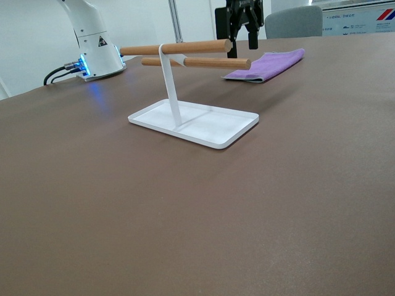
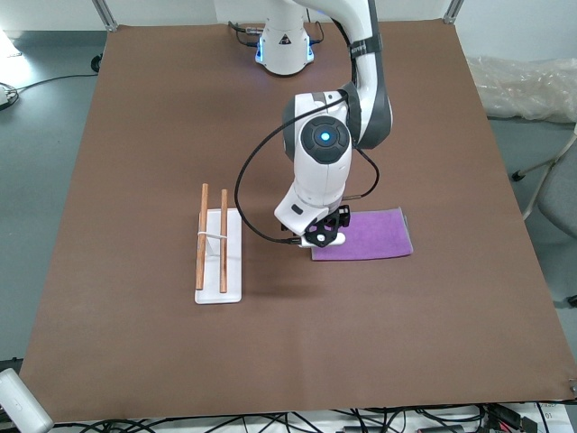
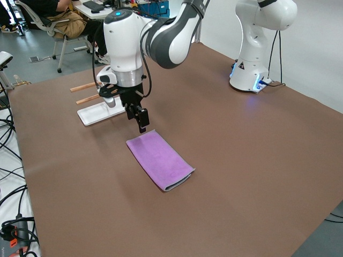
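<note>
A purple cloth [image 2: 370, 239] lies flat and folded on the brown table, also seen in the top view [image 1: 271, 65] and right view [image 3: 159, 160]. My black gripper [image 3: 142, 123] hangs above the table at the cloth's end nearer the rack, fingertips pointing down; in the top view its two fingers [image 1: 253, 38] look apart. A white rack [image 2: 233, 271] with two wooden bars [image 1: 176, 47] stands beside the cloth.
The brown table [image 2: 361, 343] is mostly clear around the rack and cloth. The white robot base [image 2: 281, 50] stands at the back. Cables lie beyond the table's edge.
</note>
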